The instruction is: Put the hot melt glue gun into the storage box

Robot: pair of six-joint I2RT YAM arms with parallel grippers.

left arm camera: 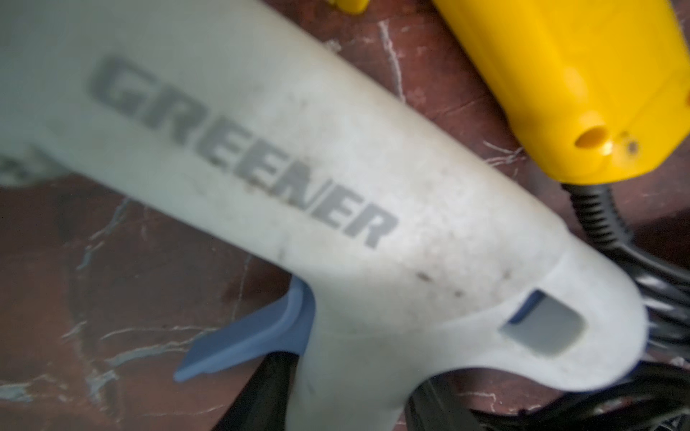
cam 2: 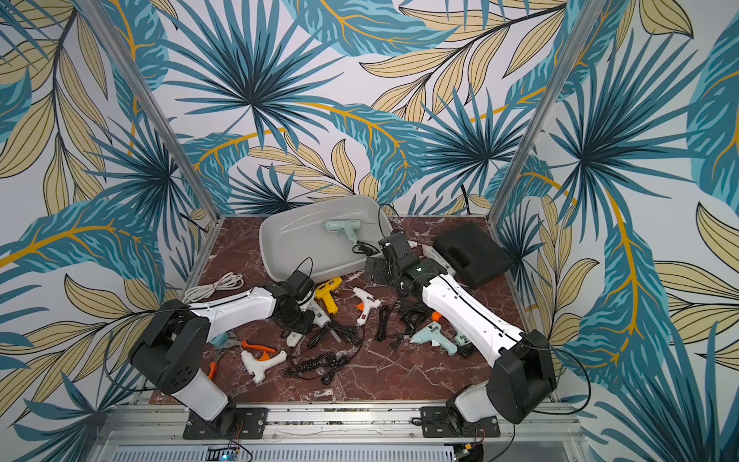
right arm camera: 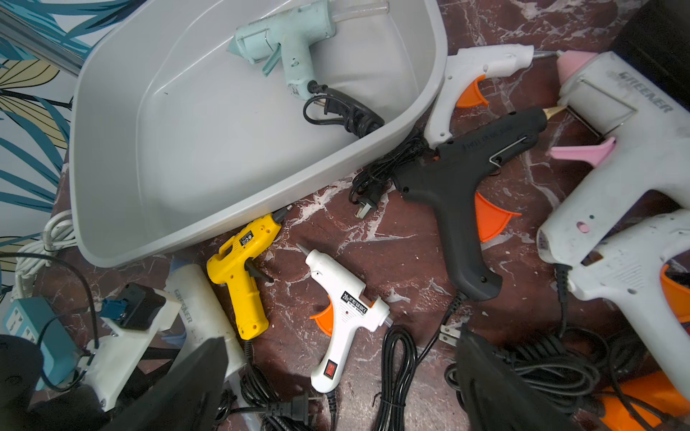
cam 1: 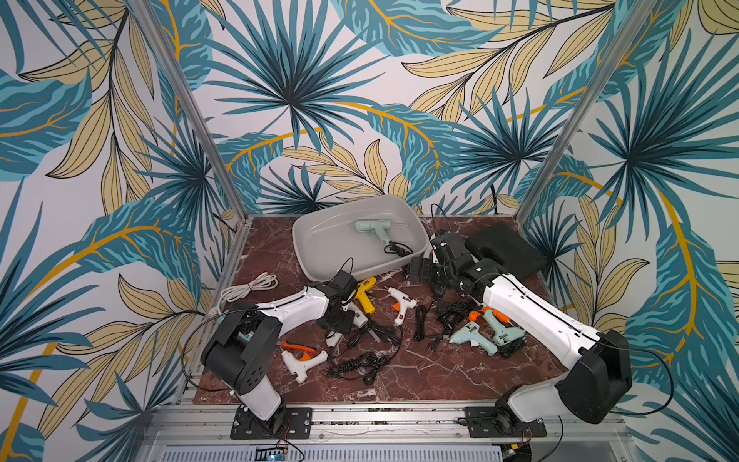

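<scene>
My left gripper is low over a white GREENER glue gun (left arm camera: 302, 179) with a blue trigger, its fingers apart either side of the handle; whether they touch it is unclear. My right gripper hangs open over the right-middle table, with a black glue gun (right arm camera: 452, 222) and several white ones ahead in its wrist view. The grey storage box (cam 1: 323, 261) stands at the back, holding a pale green glue gun (cam 1: 373, 228) with its cord.
A yellow glue gun (right arm camera: 244, 287) and a small white one (right arm camera: 341, 316) lie before the box. Coiled cords, power strips and more guns crowd the table. A black case (cam 2: 469, 254) sits at back right.
</scene>
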